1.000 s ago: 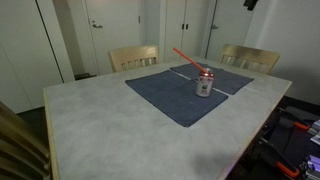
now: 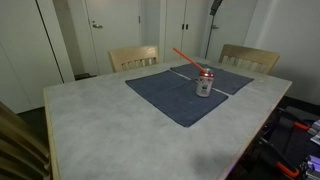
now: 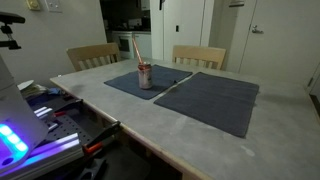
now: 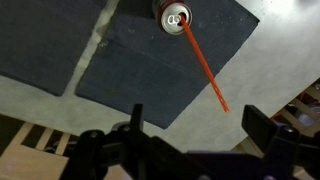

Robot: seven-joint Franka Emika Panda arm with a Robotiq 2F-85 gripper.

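A soda can [image 2: 205, 84] stands upright on a dark grey placemat [image 2: 170, 92], and a long red straw [image 2: 188, 59] leans out of its top. In exterior view 2 the can [image 3: 145, 76] is on the nearer part of the left mat. From above, the wrist view has the can [image 4: 173, 15] at the top edge, with the straw [image 4: 205, 66] slanting down to the right. My gripper is open high over the table, its fingers wide apart and nothing between them. Only its lower tip [image 2: 214, 9] shows at the top of exterior view 1.
A second dark mat [image 3: 208, 101] lies beside the first, a pale strip of table between them. Wooden chairs [image 2: 134, 57] [image 3: 199, 59] stand around the table. The white tabletop [image 2: 105, 125] is bare on the left in exterior view 1.
In exterior view 1 my gripper has moved left along the top edge, from the right side toward above the can. The can, straw and mats have stayed put.
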